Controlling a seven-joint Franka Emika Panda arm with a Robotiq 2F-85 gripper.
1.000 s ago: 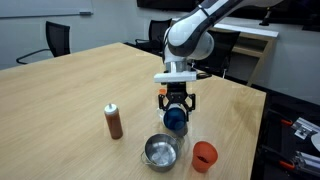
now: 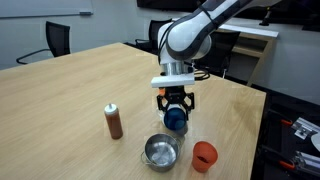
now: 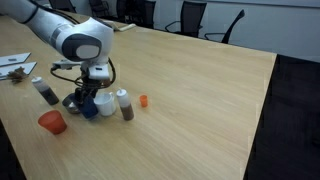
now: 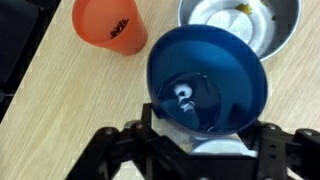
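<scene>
A blue cup [image 4: 205, 85] fills the middle of the wrist view, its open mouth toward the camera. My gripper has its dark fingers [image 4: 147, 118] at opposite sides of the cup; whether they press on it cannot be made out. In exterior view 1 the gripper [image 2: 176, 102] points down at the blue cup [image 2: 176, 121], which is close to the metal bowl. The cup's base is hidden in the wrist view.
A metal bowl [image 2: 160, 150] and an orange-red cup [image 2: 204, 156] are close by. Behind the gripper stands a white cup [image 3: 105, 104], beside a white-topped bottle [image 3: 125, 104]. Another bottle [image 2: 113, 121] stands left. Much of the table [image 3: 205, 100] is clear.
The gripper's fingers look spread slightly wider around the blue cup than before, and the hand has shifted a little. The cup, bowl and bottles look unmoved.
</scene>
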